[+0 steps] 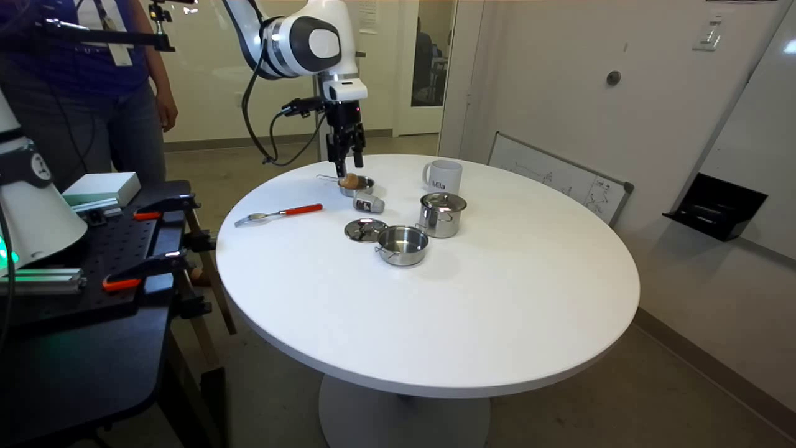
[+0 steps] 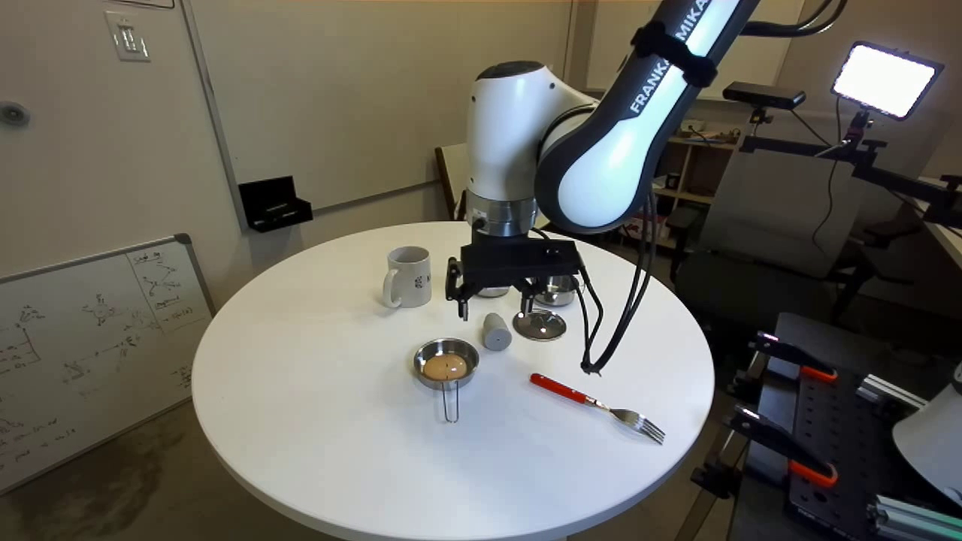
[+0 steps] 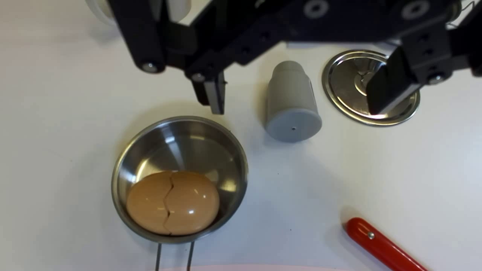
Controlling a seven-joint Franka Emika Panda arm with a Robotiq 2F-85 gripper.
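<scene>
My gripper hangs low over the table, open, with nothing held. In the wrist view its two fingers stand wide apart, and a grey shaker lying on its side shows in the gap beyond them. A small steel pan with a wire handle sits beside the shaker. Inside the pan rests a brown egg with a zigzag seam across it. The left finger appears near the pan's rim; whether they touch cannot be told. A round steel lid lies flat on the shaker's other side.
A white mug, a lidded steel pot and an open steel pot stand close by. A red-handled fork lies near the table's edge. Much of the white table is bare.
</scene>
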